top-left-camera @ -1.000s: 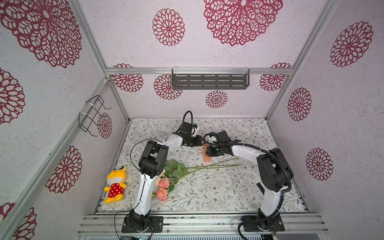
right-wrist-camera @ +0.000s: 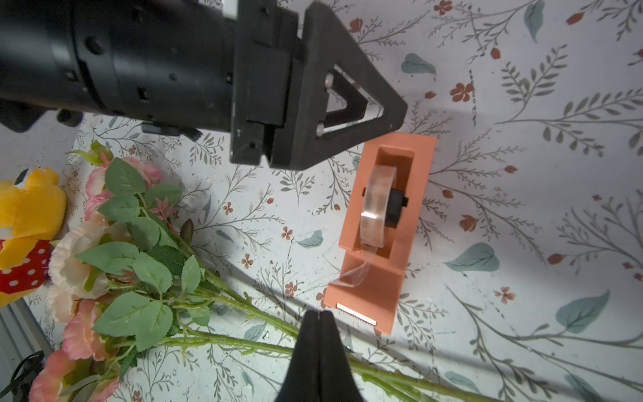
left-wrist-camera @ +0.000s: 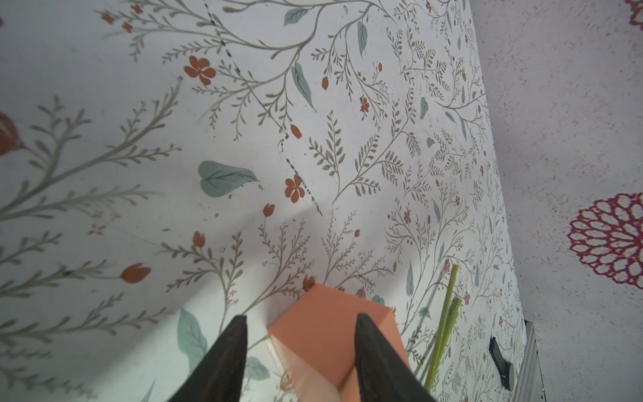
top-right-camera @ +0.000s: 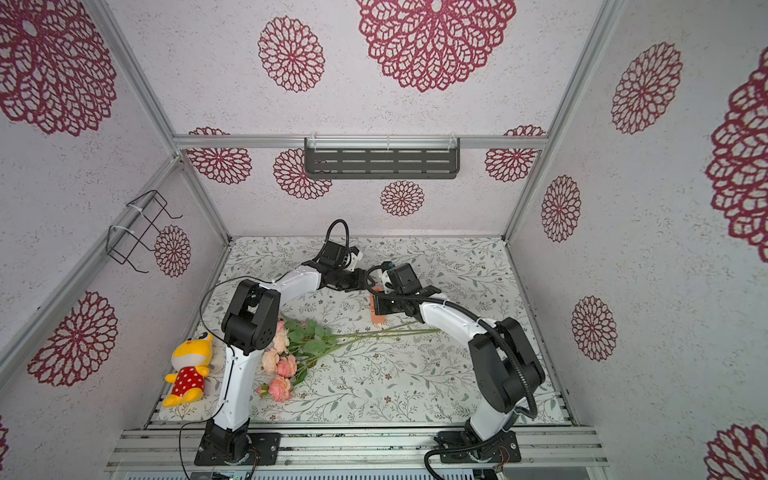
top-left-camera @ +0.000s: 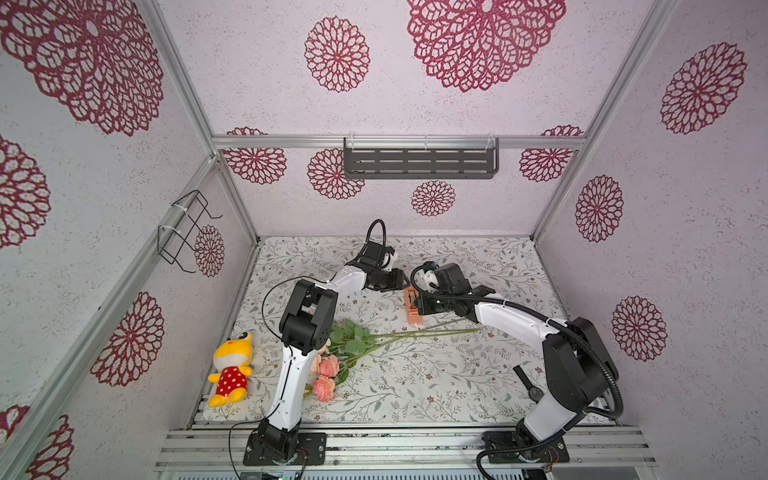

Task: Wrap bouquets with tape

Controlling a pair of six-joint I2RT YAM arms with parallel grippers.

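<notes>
An orange tape dispenser with a clear roll lies mid-table; a loose strip of tape hangs toward its cutter. In the left wrist view, my left gripper is at the dispenser's end with a blurred pale band between its fingers; whether it grips the dispenser or tape is unclear. My right gripper is shut, nothing visible between its fingers, just beside the dispenser's cutter end above the stems. The bouquet of pink roses and leaves lies in front-left of the dispenser, stems pointing right.
A yellow plush toy sits at the left edge. A dark strap-like object lies at the front right. A shelf hangs on the back wall. The back corners and front middle of the table are mostly clear.
My right arm's elbow has swung rightward and its wrist housing has shifted slightly right. The left arm has barely moved.
</notes>
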